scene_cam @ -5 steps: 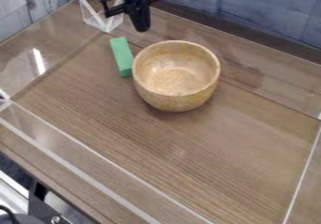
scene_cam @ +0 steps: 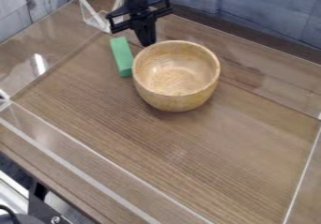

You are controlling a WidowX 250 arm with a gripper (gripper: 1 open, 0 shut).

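Observation:
My black gripper (scene_cam: 139,25) hangs at the top centre of the view, above and behind a large wooden bowl (scene_cam: 175,83). Its fingers look dark and small; whether they are open or shut is hard to make out. A green rectangular block (scene_cam: 122,56) lies on the wooden table just left of the bowl, below the gripper.
The wooden table (scene_cam: 163,162) is clear across the front and the right. Its back edge meets a blue-grey wall at the top right, and a pale edge runs along the upper left.
My gripper has moved down in the view, toward the bowl and the green block. The bowl and block look unmoved.

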